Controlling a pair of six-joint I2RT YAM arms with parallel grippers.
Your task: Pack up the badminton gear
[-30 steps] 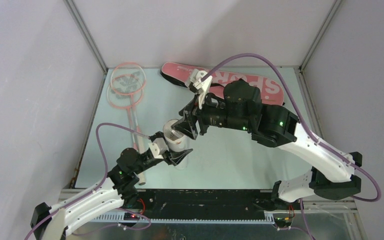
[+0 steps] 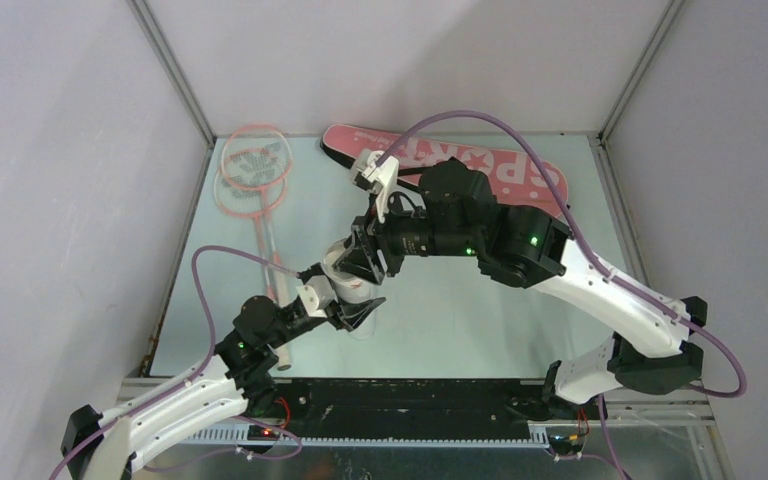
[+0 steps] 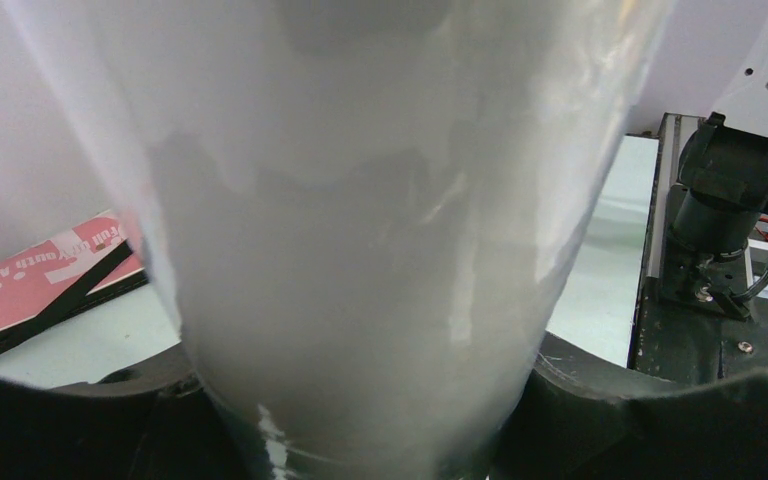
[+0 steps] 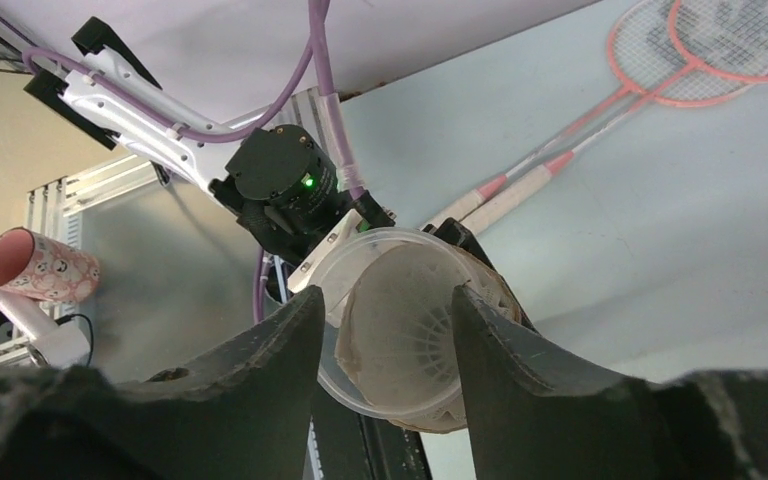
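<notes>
A white shuttlecock tube (image 3: 380, 220) stands in the grip of my left gripper (image 2: 345, 310), filling the left wrist view. In the right wrist view a clear lid sits askew over its top (image 4: 400, 320), a pale shuttlecock showing through. My right gripper hangs over that top, fingers part open on either side of the rim; whether they touch anything is unclear. Two pink-and-white badminton rackets (image 2: 255, 170) lie at the table's left. A pink racket bag (image 2: 515, 170) lies along the back, partly hidden by the right arm.
Walls bound the table (image 2: 460, 330) at back and sides. Its right front part is clear. A patterned mug (image 4: 60, 270) sits outside the work area in the right wrist view.
My right gripper has moved left, further over the tube's top. The left gripper and the tube have stayed in place.
</notes>
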